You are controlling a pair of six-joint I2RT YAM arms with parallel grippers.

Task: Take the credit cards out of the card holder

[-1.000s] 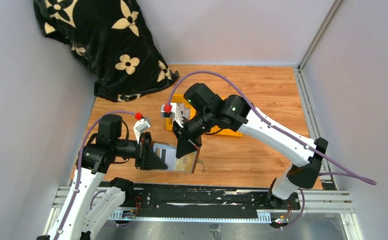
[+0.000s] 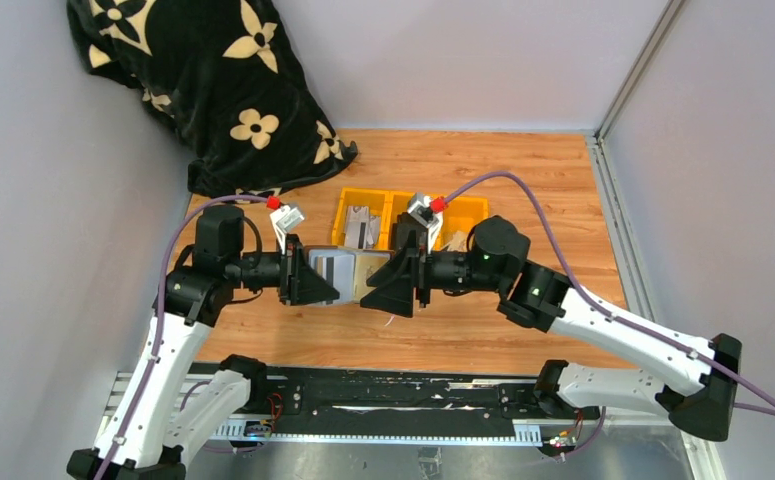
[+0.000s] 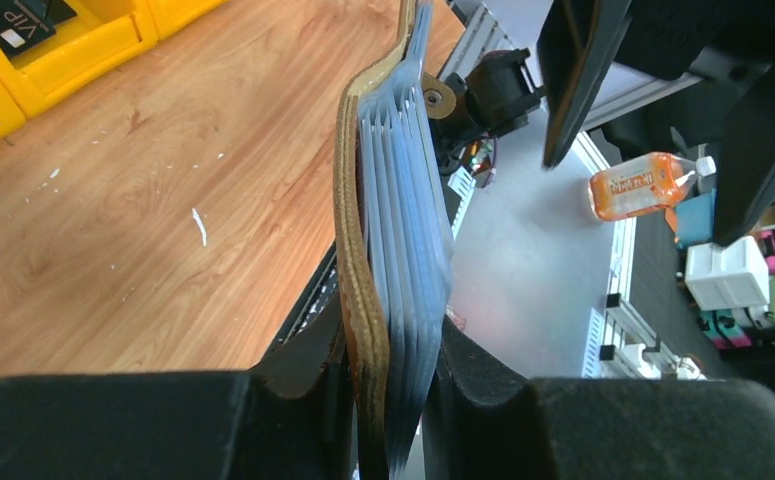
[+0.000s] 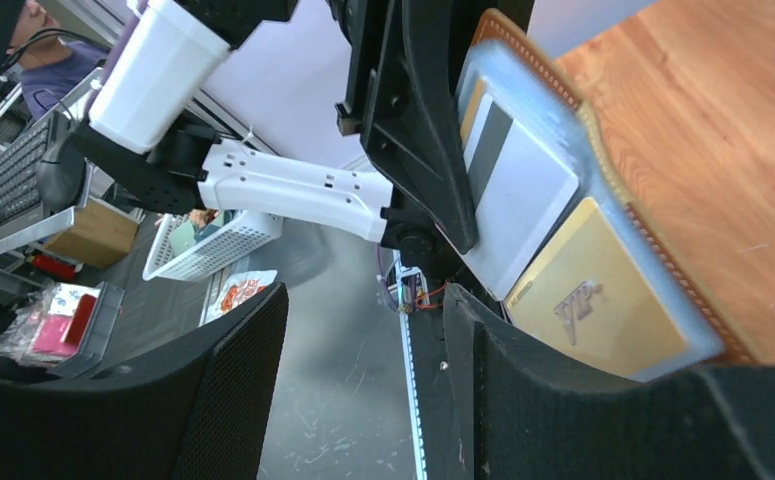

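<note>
Pinched by its edge, the brown card holder [image 3: 351, 250] hangs above the table, with my left gripper shut on it. Its clear sleeves [image 3: 403, 190] fan out beside the cover. In the right wrist view a silver card with a dark stripe [image 4: 518, 190] and a gold card [image 4: 598, 300] show in the opened sleeves. Close to the holder's free end, my right gripper stands open; between its fingers only background shows. The gold card is partly covered by the right gripper in the top view.
Behind the grippers on the table stands a yellow divided tray [image 2: 341, 222] with cards [image 2: 362, 228] in its left compartment. A black patterned cloth [image 2: 233, 110] lies at the back left. Bare wood [image 2: 533, 190] is free at the right.
The right gripper has swung round beside the holder's right end, now pointing left. The left gripper has carried the holder slightly toward the tray.
</note>
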